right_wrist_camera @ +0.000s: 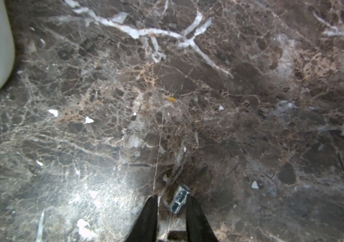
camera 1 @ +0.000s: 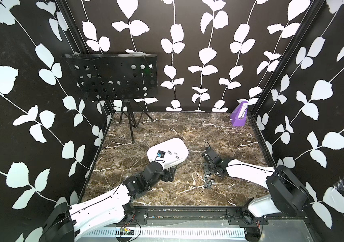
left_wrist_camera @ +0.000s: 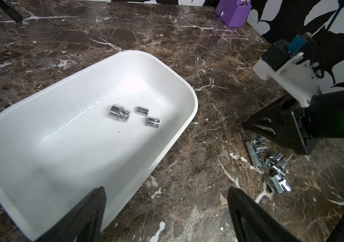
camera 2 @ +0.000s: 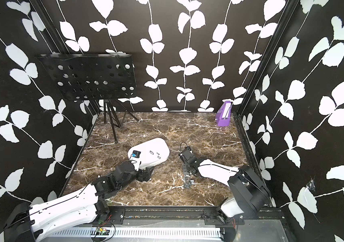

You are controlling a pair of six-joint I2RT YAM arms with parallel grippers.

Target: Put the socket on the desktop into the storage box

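The white storage box holds a few silver sockets, among them a short one near its right side. To the right of the box, a pile of sockets lies on the marble desktop. My left gripper is open at the box's near edge, nothing between its fingers. The right gripper hangs low over the far side of the pile. In the right wrist view, one small socket shows between the tips of the right gripper, close to the right finger, with a gap on its left.
A black stand is at the back left and a purple object at the back right. Bare desktop separates the box from the pile. Walls enclose the back and sides.
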